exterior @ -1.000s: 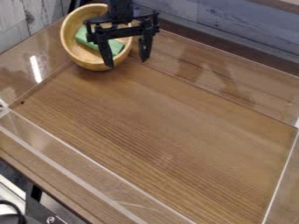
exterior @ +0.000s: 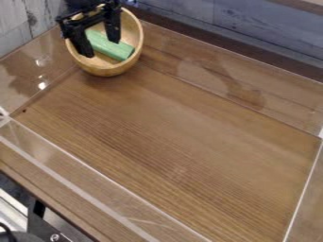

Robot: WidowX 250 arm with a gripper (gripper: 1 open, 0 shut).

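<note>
A round wooden bowl [exterior: 127, 66] sits at the back left of the table, with a green block [exterior: 109, 43] inside it. My black gripper [exterior: 93, 40] is over the bowl's left part, its fingers open and pointing down around the left of the green block. Whether they touch the block I cannot tell.
The brown wooden table [exterior: 190, 142] is bare across the middle, right and front. Pale walls close in the back and left. Dark cables or parts show at the lower left corner, off the table.
My gripper has moved left, from over the bowl's right part to over its left part. The bowl and block look about where they were.
</note>
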